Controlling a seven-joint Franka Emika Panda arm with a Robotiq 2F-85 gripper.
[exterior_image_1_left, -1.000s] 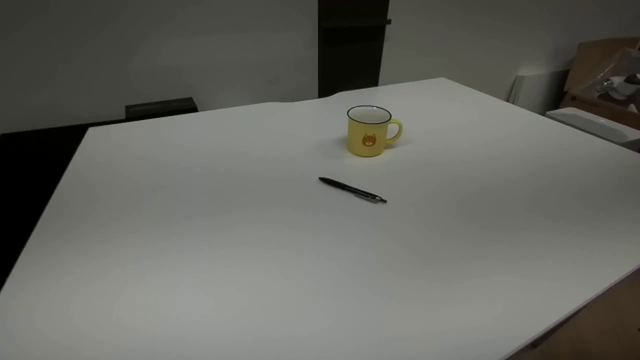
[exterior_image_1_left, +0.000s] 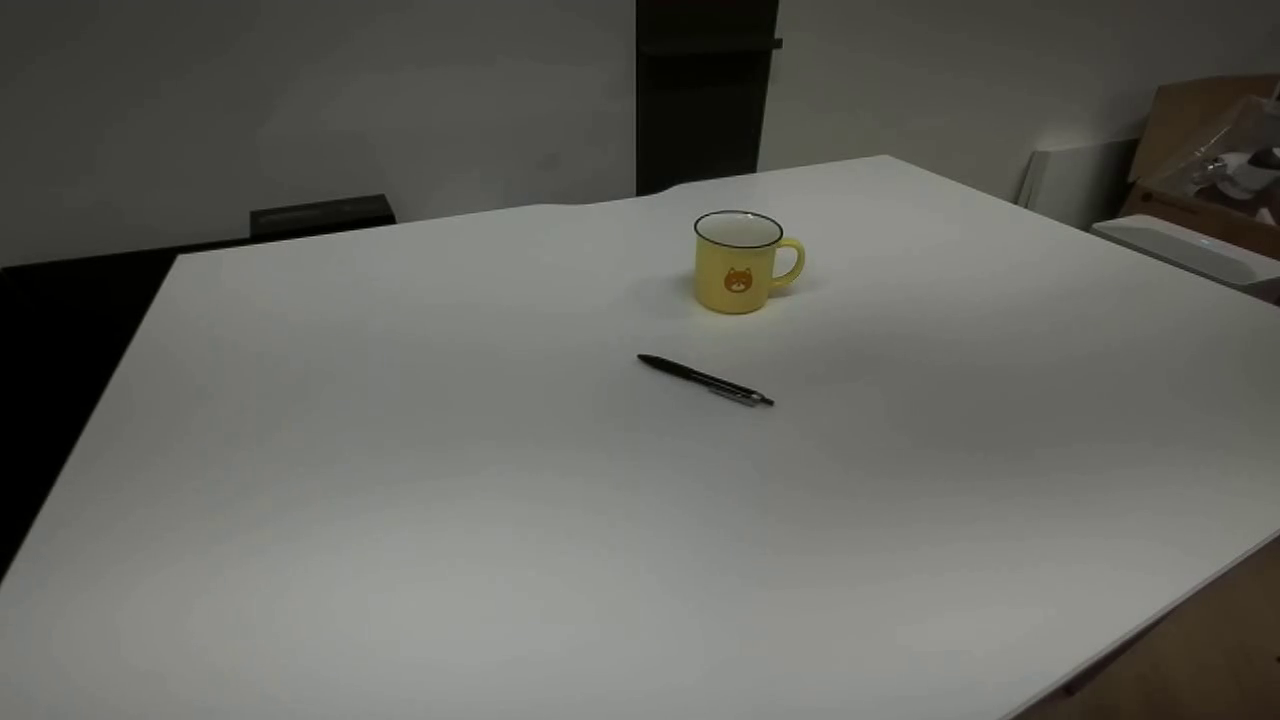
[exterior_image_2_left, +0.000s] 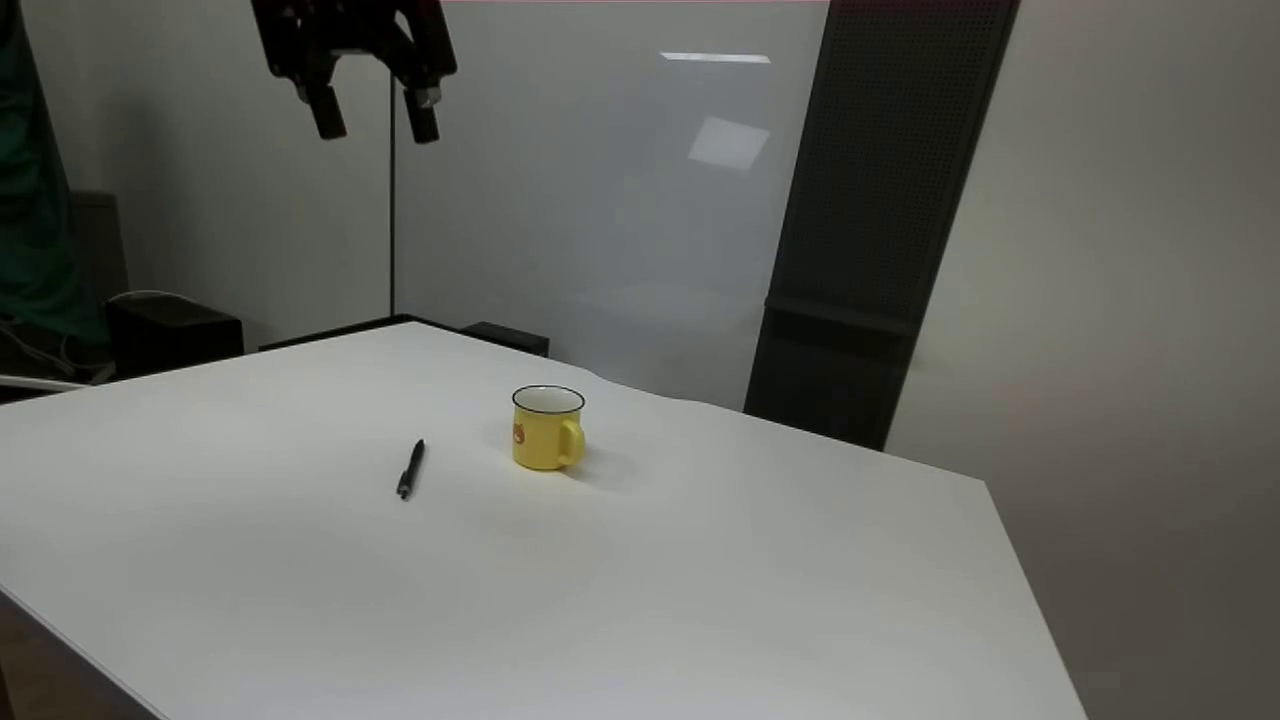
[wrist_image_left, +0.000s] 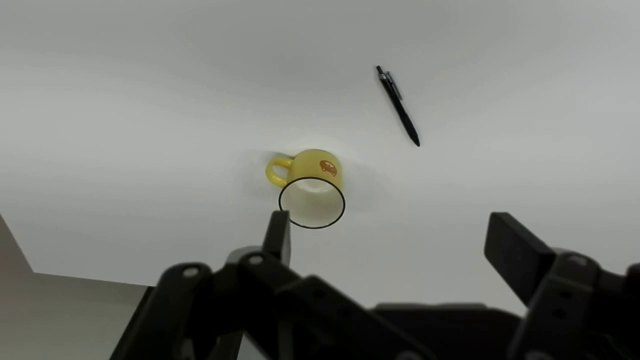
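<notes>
A yellow mug (exterior_image_1_left: 734, 282) with a dark rim and an orange animal face stands upright on the white table. Its inside looks empty in the wrist view, where the mug (wrist_image_left: 315, 165) has its handle to the left. Beside it, apart, a black pen (exterior_image_1_left: 702, 378) lies flat; the pen (wrist_image_left: 400, 108) also shows whole from the wrist. High above the table hangs my gripper (exterior_image_2_left: 374, 126), its fingers wide apart and nothing between them. From the wrist view, the left finger of the gripper overlaps the mug's rim only in the picture.
The white table (exterior_image_2_left: 720, 576) is otherwise bare, with wide free room around mug and pen. A wall and a tall dark panel (exterior_image_2_left: 888, 216) stand behind its back edge. Dark boxes (exterior_image_2_left: 174, 336) sit beyond the table at the left.
</notes>
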